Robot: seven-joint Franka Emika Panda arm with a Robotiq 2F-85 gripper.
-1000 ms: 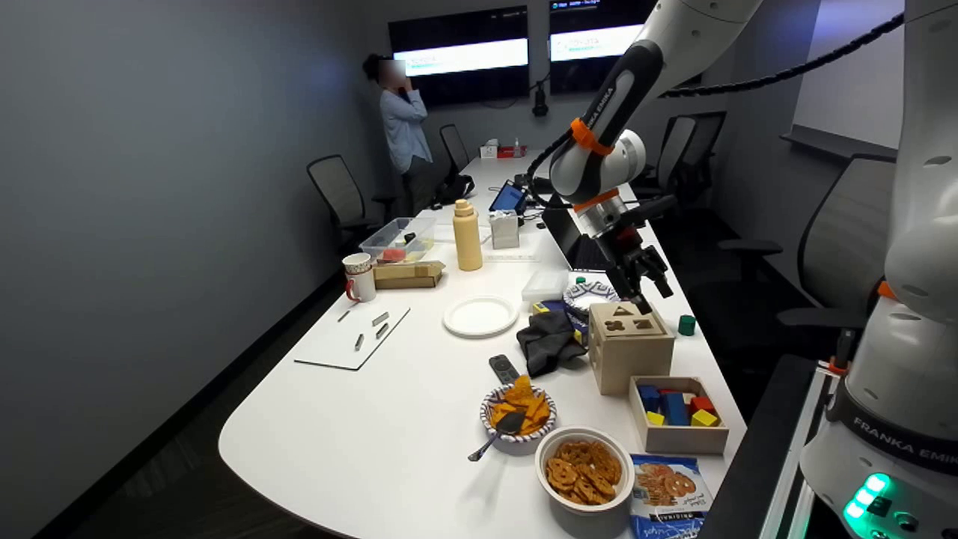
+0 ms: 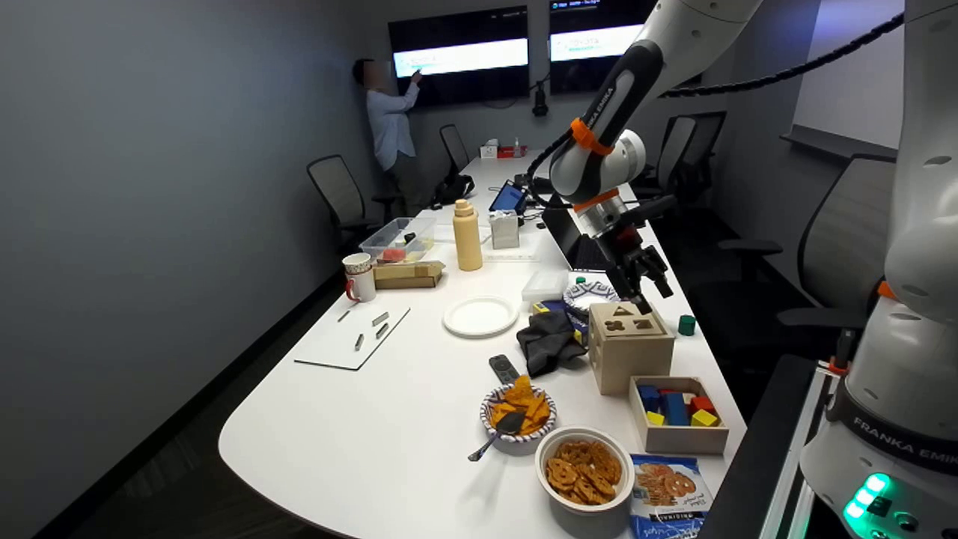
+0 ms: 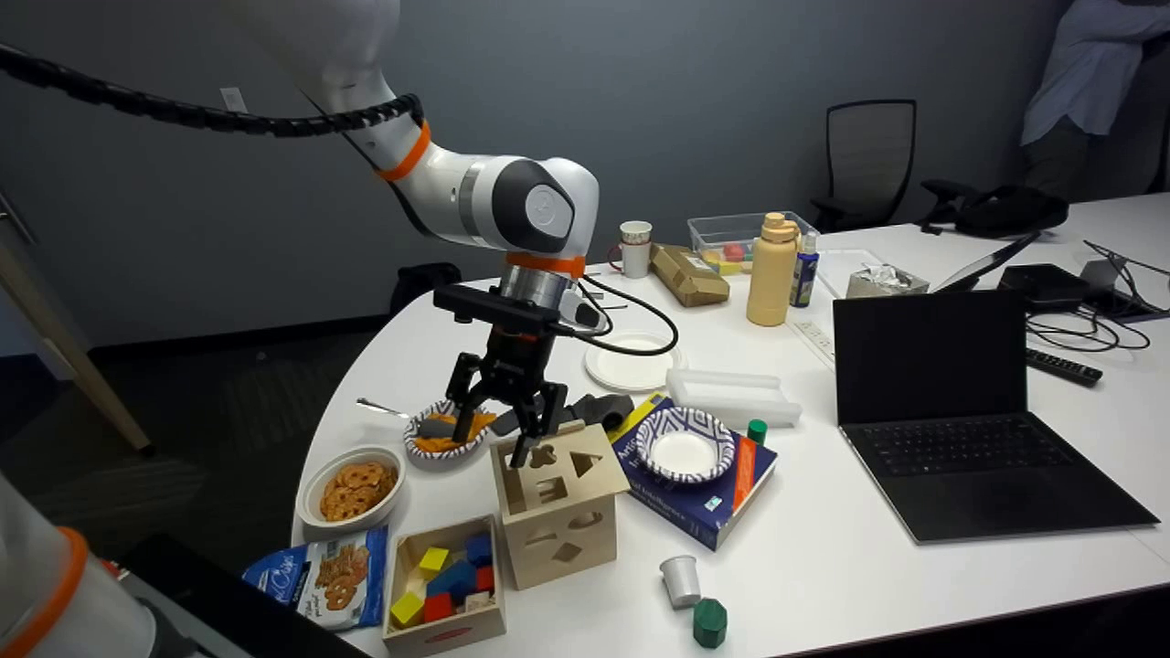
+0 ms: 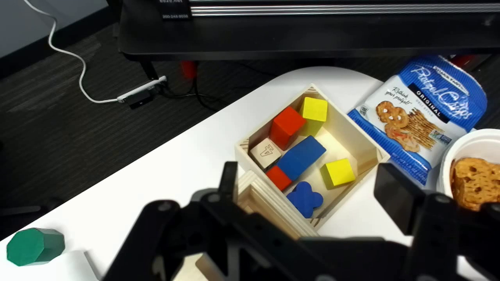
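My gripper (image 3: 495, 450) stands open above the wooden shape-sorter box (image 3: 559, 545), with nothing between its fingers in the wrist view. The sorter has cut-out holes in its top and one side. Beside it, toward the robot base, lies a shallow wooden tray (image 4: 354, 188). Inside the tray are yellow, red and blue blocks, among them a long blue block (image 4: 300, 157), a blue flower-shaped block (image 4: 305, 199) and a plain wooden block (image 4: 265, 153). A green block (image 3: 709, 623) rests on the table near a small white cup (image 3: 681, 581). The gripper's body hides much of the sorter in the wrist view.
A pretzel bag (image 2: 670, 497), a bowl of pretzels (image 2: 584, 471) and a bowl of chips (image 2: 518, 410) surround the tray and sorter. Behind the sorter are a book (image 3: 698, 500) with a patterned bowl and an open laptop (image 3: 993, 472). The table's left front is clear.
The person at the far screens has shifted left and now reaches an arm toward the screen. My arm and the table objects look unchanged.
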